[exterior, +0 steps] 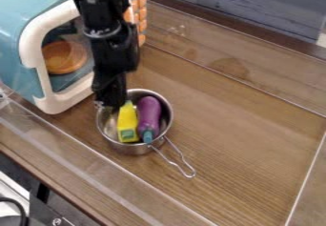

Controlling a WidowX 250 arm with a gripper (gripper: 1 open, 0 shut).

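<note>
A steel pot (167, 142) with a wire handle reaching toward the lower right sits on the wooden counter. In it lie a yellow object (126, 123) and, to its right, a purple object (149, 117) with a teal end. My black gripper (112, 100) is shut at the pot's back-left rim; its fingertips are dark and hard to make out, and nothing shows clearly between them.
A light-blue toy microwave (21, 39) with an open white-framed front and a brown bowl (63, 56) inside stands at the upper left. The counter (242, 125) is clear to the right. Dark cables lie at the lower left.
</note>
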